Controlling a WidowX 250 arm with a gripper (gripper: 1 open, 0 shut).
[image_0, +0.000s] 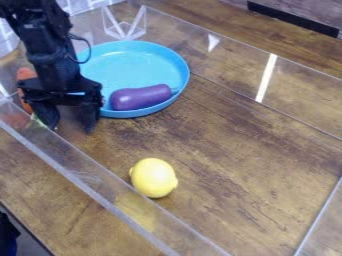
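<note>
My black gripper (60, 108) is lowered at the left, beside the blue plate's left side and over an orange carrot (26, 76), which it mostly hides. The gripper is open; what lies between its fingers is hidden. A purple eggplant (142, 97) rests in the blue plate (134, 60). A yellow lemon (154, 178) lies on the wooden floor toward the front.
Clear plastic walls (263, 78) surround the wooden surface (241, 160), with one wall running along the left front close to my gripper. The middle and right of the surface are free.
</note>
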